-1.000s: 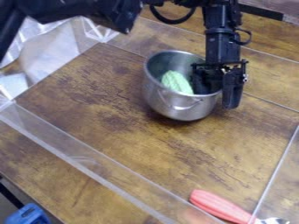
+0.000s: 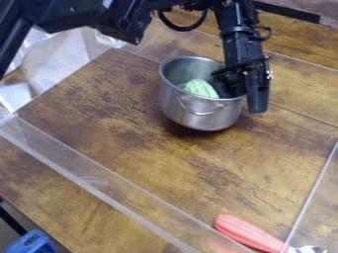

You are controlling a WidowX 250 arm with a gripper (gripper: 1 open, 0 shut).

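A steel pot point(image 2: 192, 111) with a wire handle stands on the wooden table, upper middle. A pale green ridged object point(image 2: 200, 87) lies inside it. My black gripper point(image 2: 242, 91) is at the pot's right rim, reaching down over it and partly into it. Its fingertips are dark and partly hidden, so I cannot tell whether it is open or shut, or whether it holds anything.
A red-handled utensil point(image 2: 251, 232) lies at the bottom right. Clear plastic edging runs along the lower left and right. A blue object point(image 2: 34, 244) is at the bottom left corner. The left and middle table is free.
The pot has shifted slightly left and up since a second ago, and my gripper has moved slightly with it. The green object shows less inside the pot.
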